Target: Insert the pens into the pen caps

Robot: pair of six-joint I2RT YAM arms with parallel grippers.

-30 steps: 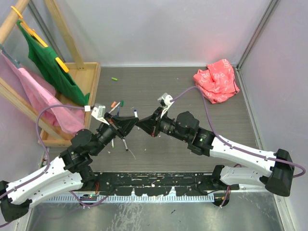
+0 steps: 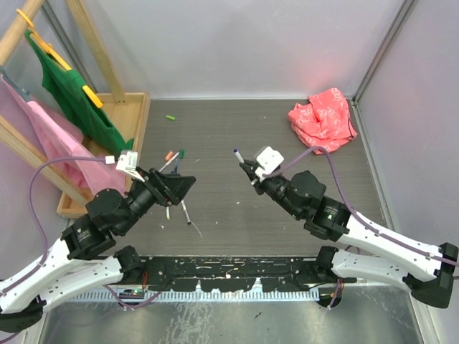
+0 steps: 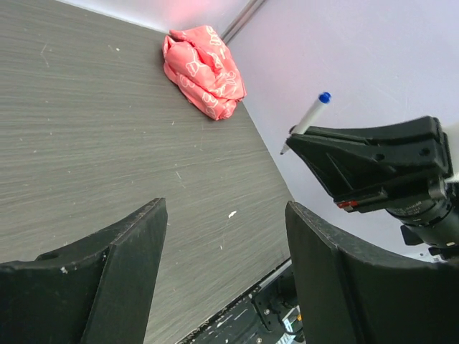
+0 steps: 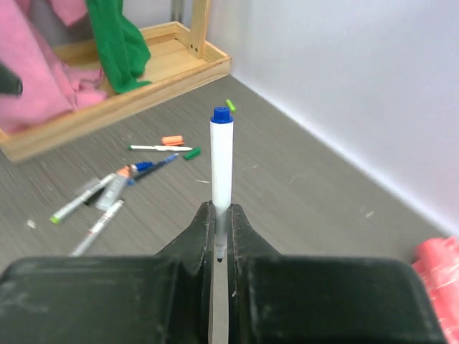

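Observation:
A white pen with a blue end (image 4: 221, 154) stands upright in my right gripper, which is shut on its lower part. The same blue-ended pen (image 3: 313, 113) shows tilted at the right of the left wrist view. My left gripper is open and empty, apart from the right one. On the table beyond lie an orange cap (image 4: 172, 140), a green cap (image 4: 192, 153) and a lime cap (image 4: 230, 105). Several loose pens lie near them, among them a white pen (image 4: 97, 227) and a green-tipped pen (image 4: 82, 198). In the top view, the left arm partly hides these.
A crumpled red cloth bag (image 2: 323, 120) lies at the back right. At the left stands a wooden rack (image 2: 140, 132) with a green cloth (image 2: 84, 100) and a pink cloth (image 2: 72, 147). The table's middle is clear.
The two grippers, close together before, have drawn apart. My right gripper has moved right and turned, carrying the blue-ended pen; my left has shifted a little left and is open.

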